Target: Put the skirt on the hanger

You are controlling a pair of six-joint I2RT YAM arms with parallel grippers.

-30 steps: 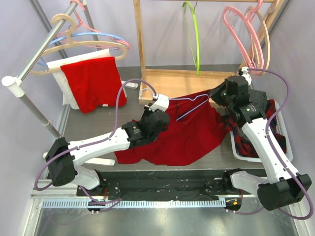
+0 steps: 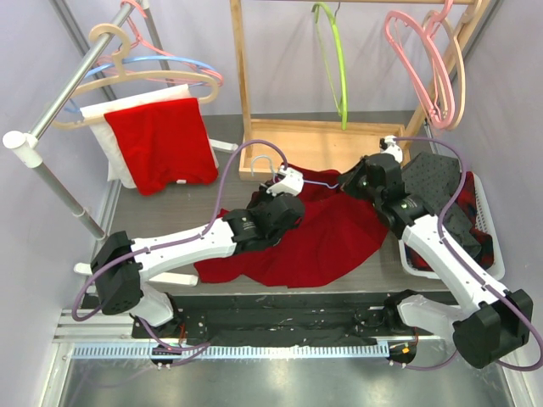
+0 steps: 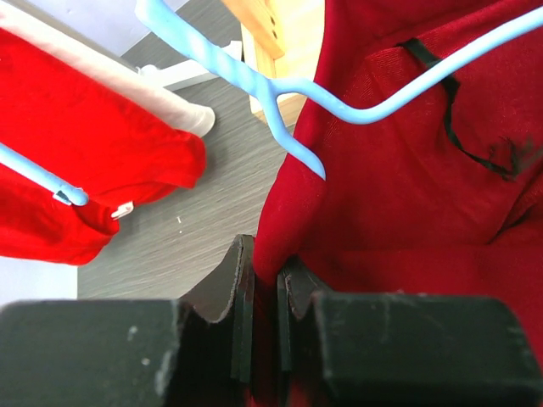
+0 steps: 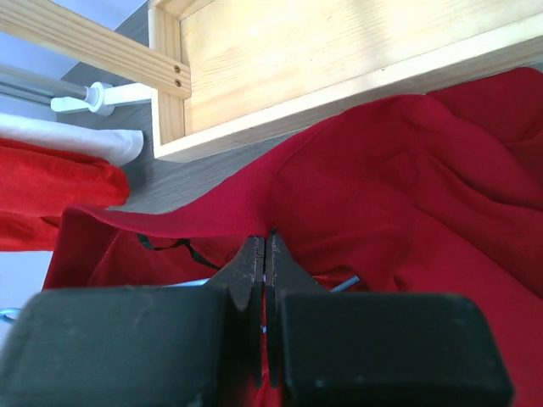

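The red skirt (image 2: pixel 322 242) lies spread over the floor between my arms. My left gripper is shut on a rolled edge of it. A light blue hanger (image 3: pixel 365 110) crosses that edge in the left wrist view; in the top view it runs between both grippers. My right gripper is shut at the skirt's upper fold, with blue hanger pieces showing behind its fingers; whether anything is between them is hard to tell. A black strap (image 4: pixel 195 253) shows on the skirt.
A rail at left holds hangers and red and white cloths (image 2: pixel 161 144). A wooden frame (image 2: pixel 297 144) stands behind the skirt, with green and pink hangers. A white basket (image 2: pixel 496 254) of dark fabric sits at right.
My right gripper has moved left and down, toward the left one, bringing the skirt's top with it. My left gripper has shifted slightly right.
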